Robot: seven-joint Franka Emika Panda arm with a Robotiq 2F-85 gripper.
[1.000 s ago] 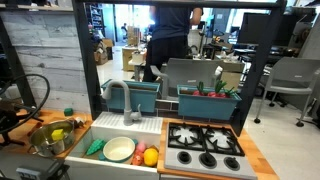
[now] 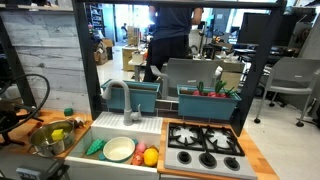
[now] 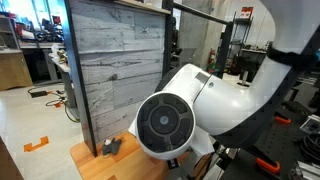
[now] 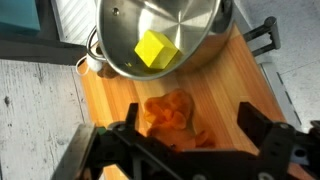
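A steel pot [image 4: 115, 51] with a yellow block [image 4: 155, 49] inside stands at the top of the wrist view. Below it, an irregular orange item [image 4: 168, 109] lies on the wooden counter, partly hidden by my hand; I cannot tell exactly what it is. My gripper is open above this item, its dark fingers apart on either side. In exterior view 1, the pot [image 2: 43, 148] and the yellow block [image 2: 57, 135] appear at the lower left, with my gripper near the bottom edge. Exterior view 2 shows mostly my white arm, which hides the counter there.
The sink right of the pot holds a pale bowl [image 2: 119, 149] and colourful items. A faucet [image 2: 123, 100] rises behind it, and a stove [image 2: 205, 147] stands farther right. In the wrist view, a pot handle [image 4: 262, 32] sticks out at the upper left.
The person in the background has shifted a little. Around the pot and my arm, exterior view 1 shows no clear difference.
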